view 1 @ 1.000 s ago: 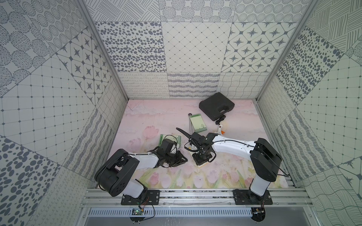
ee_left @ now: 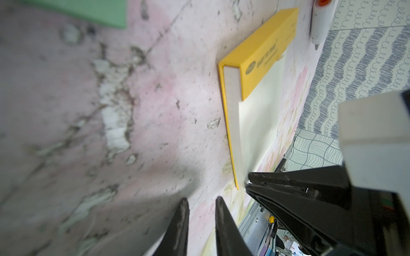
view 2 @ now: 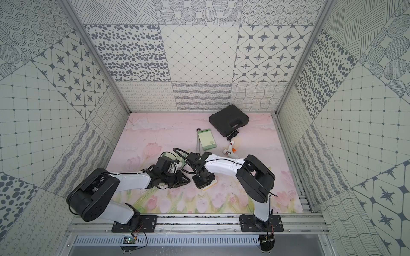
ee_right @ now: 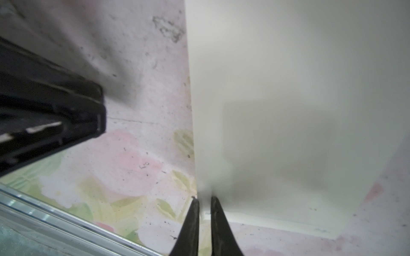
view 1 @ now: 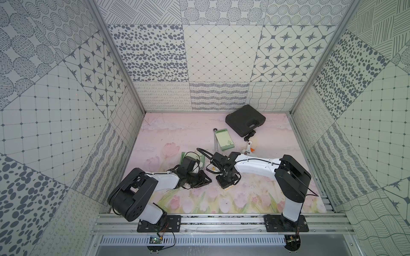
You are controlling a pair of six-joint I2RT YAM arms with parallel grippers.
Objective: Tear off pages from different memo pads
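Observation:
A yellow-bound memo pad (ee_left: 260, 47) with cream pages lies at the front centre, mostly under my right arm in the top views. My right gripper is at the pad's corner, its fingertips a narrow gap apart at the page edge (ee_right: 277, 140); whether paper sits between them is unclear. My left gripper is low over bare table left of that pad, fingers part open with nothing between them. A green pad (view 1: 183, 155) lies behind my left arm, and another green pad (view 1: 224, 138) lies at the back centre.
A black case (view 1: 245, 119) is at the back right, with a cable (view 1: 249, 135) and a white-and-orange tool (view 1: 249, 147) in front. A grey strip-like item (view 1: 215, 138) lies beside the back pad. The back left of the table is clear.
Over the last second my right arm has shifted left and slightly toward the front. The left arm has barely moved; the pads in view stay put.

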